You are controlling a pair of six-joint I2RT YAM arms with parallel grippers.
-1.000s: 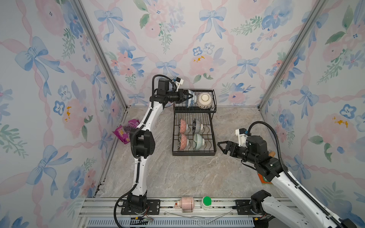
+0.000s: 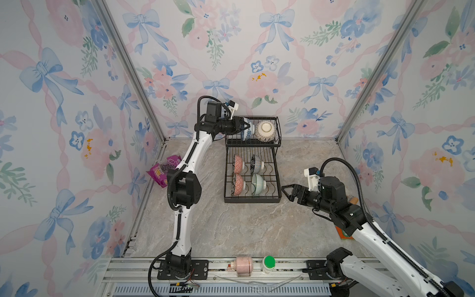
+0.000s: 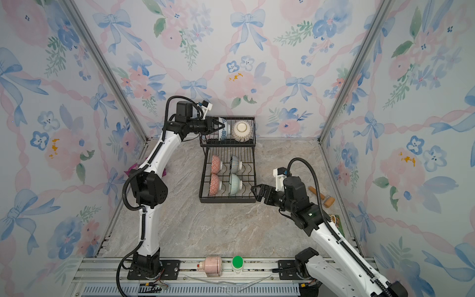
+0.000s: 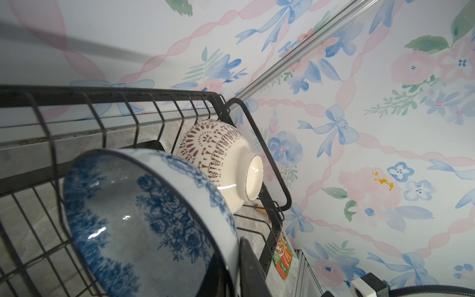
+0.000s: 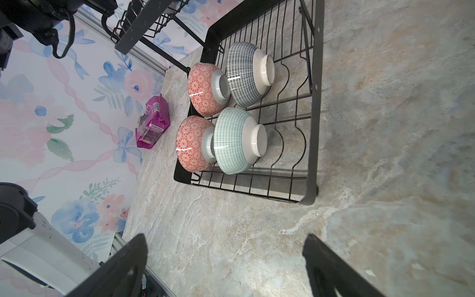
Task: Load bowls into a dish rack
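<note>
On the rack's upper tier, the blue-and-white bowl (image 4: 163, 217) stands on its side. My left gripper (image 2: 246, 126) is at its rim, with blurred dark fingers (image 4: 254, 277) close to it on either side; whether they grip it cannot be told. Beside it leans a brown-patterned cream bowl (image 4: 217, 158). Two red bowls (image 5: 202, 89), a dark-patterned bowl (image 5: 242, 74) and a pale green bowl (image 5: 232, 141) stand on edge in the lower tier. My right gripper is open and empty, just right of the dish rack (image 2: 252, 200).
A purple packet (image 2: 160, 173) lies left of the rack. At the counter's front are a pink object (image 2: 243, 266) and a green-lidded container (image 2: 268, 263). Bare counter (image 2: 247, 227) lies in front of the rack. The upper tier's wire sides surround the left gripper's bowl.
My left gripper and the blue-and-white bowl have shifted very slightly left. The right arm has crept slightly left toward the rack. The other bowls have not moved.
</note>
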